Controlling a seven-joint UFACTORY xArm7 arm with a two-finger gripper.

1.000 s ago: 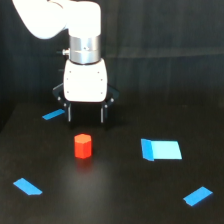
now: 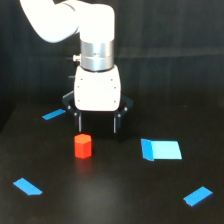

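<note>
My gripper (image 2: 97, 122) hangs over the dark table, its two fingers spread wide with nothing between them. A small red block (image 2: 83, 146) rests on the table, lower in the picture than the fingertips and slightly left of the middle of the gap. The block and the gripper appear apart; how high the fingertips are above the table is hard to judge.
Right of the block lies a light blue square (image 2: 166, 150) with a darker blue strip (image 2: 147, 150) along its left side. Blue tape marks lie at front left (image 2: 27, 187), front right (image 2: 198, 196) and back left (image 2: 54, 114). Elsewhere the dark table looks clear.
The arm and open gripper have shifted to the right and somewhat lower in the picture. The red block and the blue pieces have stayed where they were.
</note>
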